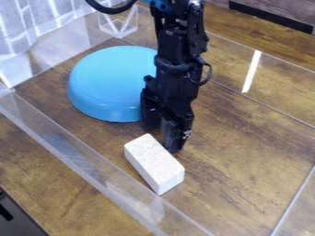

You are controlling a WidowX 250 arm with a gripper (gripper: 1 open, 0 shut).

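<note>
The black robot arm reaches down from the top centre, with its dark gripper (165, 125) low over the wooden surface, beside a blue round object (109, 81) and just behind a white rectangular block (155, 164). The fingertips are dark and hard to make out, and I cannot see whether anything is between them. The blue object's right part is partly hidden behind the arm.
Bare wooden surface (240, 157) fills the right and lower left. A clear strip or wall crosses the lower left. Crumpled clear material lies at the top left, and a white tape line (251, 72) is on the right.
</note>
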